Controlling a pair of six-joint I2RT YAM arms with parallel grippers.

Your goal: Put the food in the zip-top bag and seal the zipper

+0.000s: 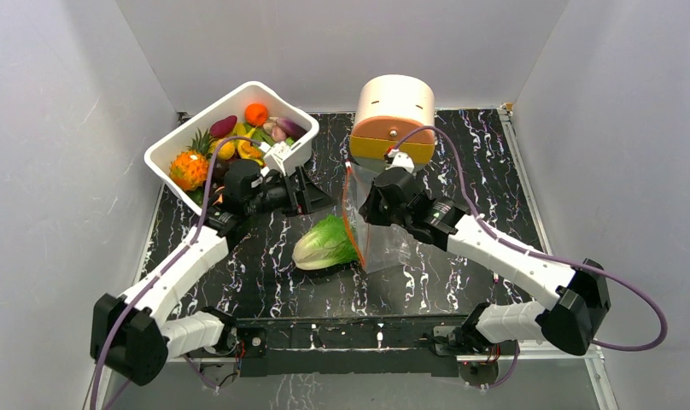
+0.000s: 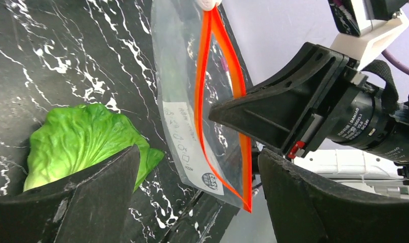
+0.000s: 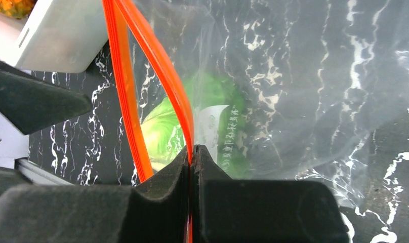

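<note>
Clear plastic with an orange zip edge makes up the zip bag (image 1: 377, 248), hanging from my right gripper, which is shut on one side of its rim. In the left wrist view the bag's mouth gapes, its orange zipper (image 2: 242, 152) parted into two strips. A green lettuce (image 1: 323, 245) lies on the table, just left of the bag in the top view; through the plastic it shows blurred in the right wrist view. My left gripper (image 1: 323, 205) is open and empty above the lettuce, its fingers (image 2: 91, 202) spread wide, facing the bag.
A white bin (image 1: 158, 164) of toy fruit and vegetables stands at the back left. Behind the bag sits a rounded box (image 1: 394, 107) with a yellow drawer. Free table lies in front and at the right.
</note>
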